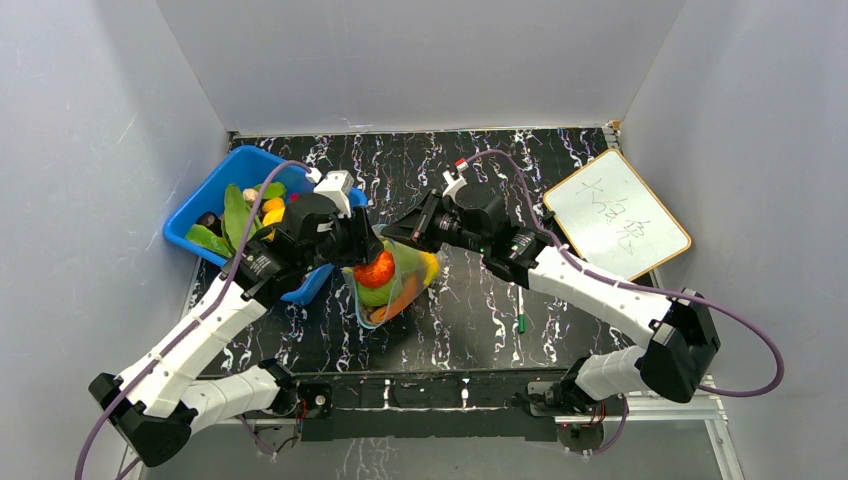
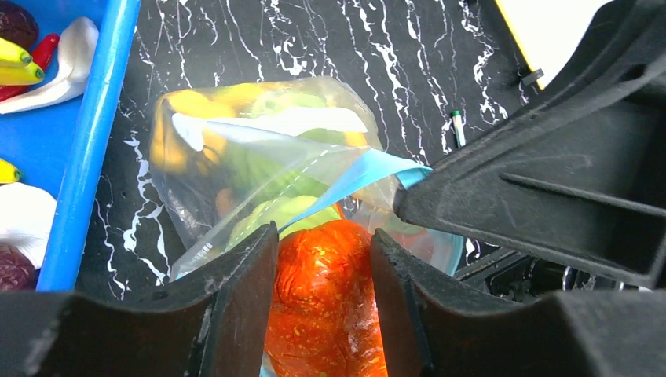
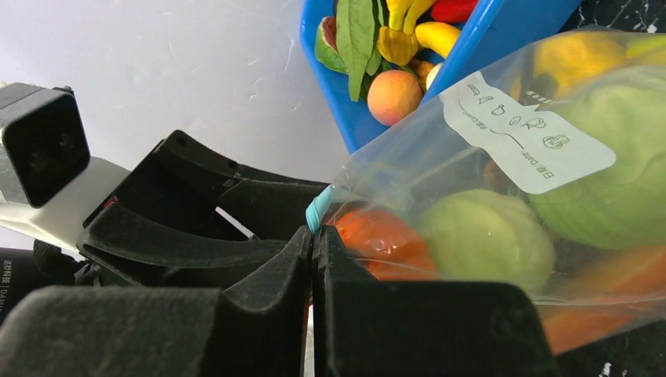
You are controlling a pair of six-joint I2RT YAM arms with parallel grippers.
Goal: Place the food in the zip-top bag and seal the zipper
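Observation:
A clear zip bag (image 1: 405, 295) with a blue zipper strip holds green, yellow and orange food on the counter. My right gripper is shut on the bag's rim near the blue strip, lifting it. My left gripper is around a red-orange wrinkled food (image 2: 322, 314) at the bag's mouth, with fingers on either side of it; whether they grip it firmly is hard to tell. In the right wrist view the red food (image 3: 385, 243) shows through the plastic, beside a pale green round one (image 3: 487, 236).
A blue bin (image 1: 195, 205) of assorted food stands at the left, close to the bag. A whiteboard (image 1: 615, 210) lies at the right, with a marker (image 1: 520, 320) nearby. The back middle of the black counter is clear.

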